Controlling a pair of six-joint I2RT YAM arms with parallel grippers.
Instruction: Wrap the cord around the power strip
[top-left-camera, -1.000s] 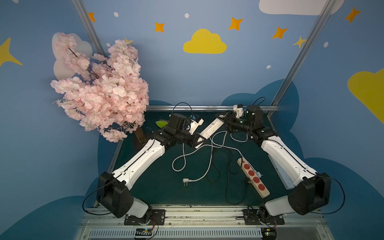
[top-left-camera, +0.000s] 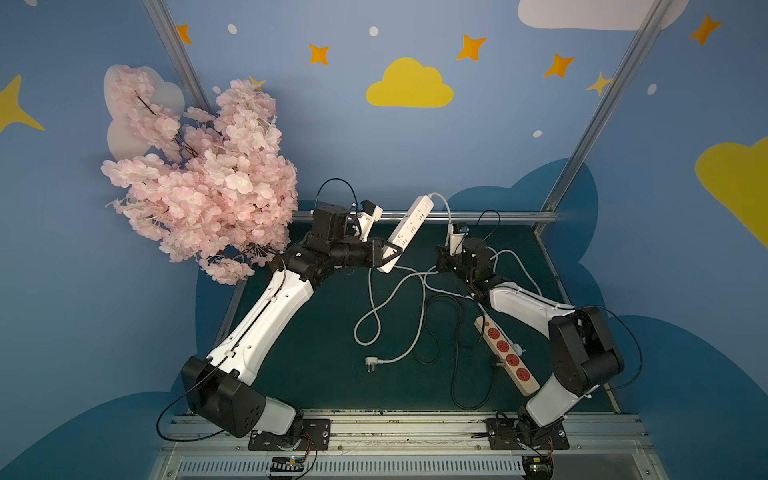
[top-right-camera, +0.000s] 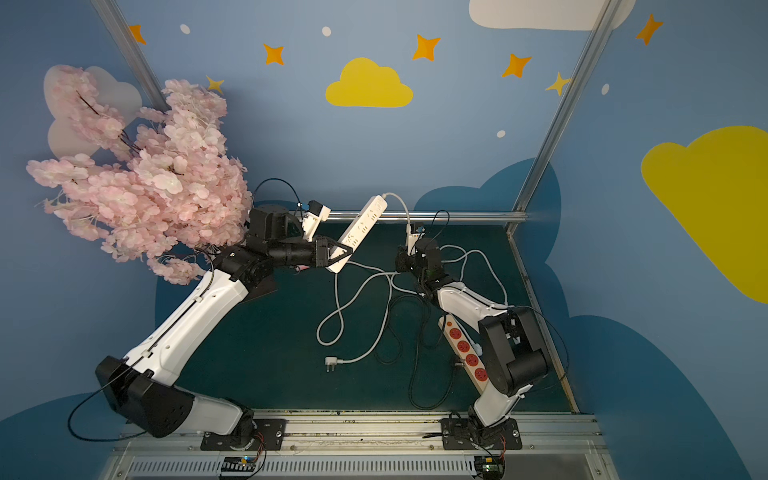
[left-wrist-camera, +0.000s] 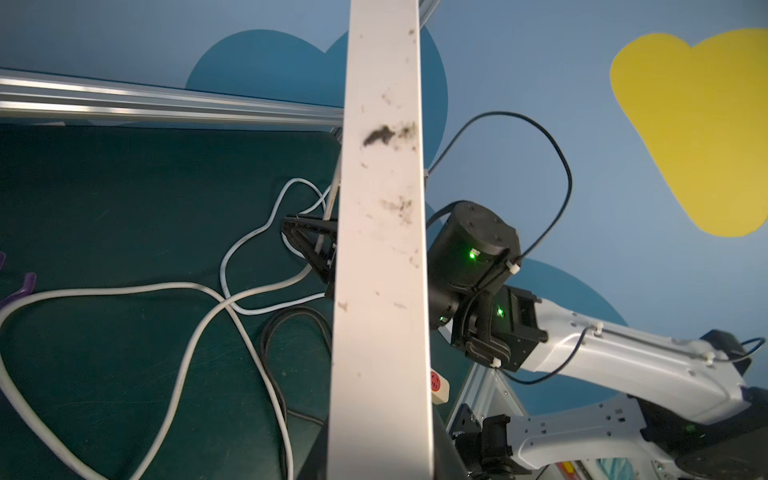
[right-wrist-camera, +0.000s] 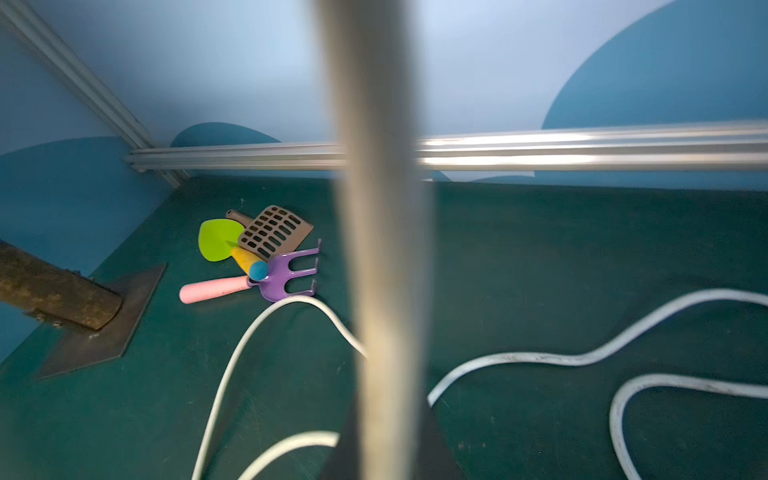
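The white power strip (top-left-camera: 411, 224) hangs tilted above the table, its lower end in my left gripper (top-left-camera: 390, 254), which is shut on it. In the left wrist view the strip's scuffed back (left-wrist-camera: 380, 240) covers the middle and hides most of the fingers. From the strip's upper end the white cord (top-left-camera: 446, 208) arches down to my right gripper (top-left-camera: 441, 257), which is shut. The cord (right-wrist-camera: 384, 240) passes blurred, close before the right wrist camera; whether it lies between the fingers or alongside is unclear. Farther along, it loops over the table to its plug (top-left-camera: 371, 361).
A second strip with red sockets (top-left-camera: 507, 356) lies front right, with a black cable (top-left-camera: 455, 376) beside it. Toy garden tools, including a purple fork (right-wrist-camera: 288, 276), lie at the back left. A pink blossom tree (top-left-camera: 216, 176) stands left. The table's front left is clear.
My right gripper has left the strip's upper end and is now lower, at the hanging cord. My left gripper rose and shifted left with the strip, which now stands steeper.
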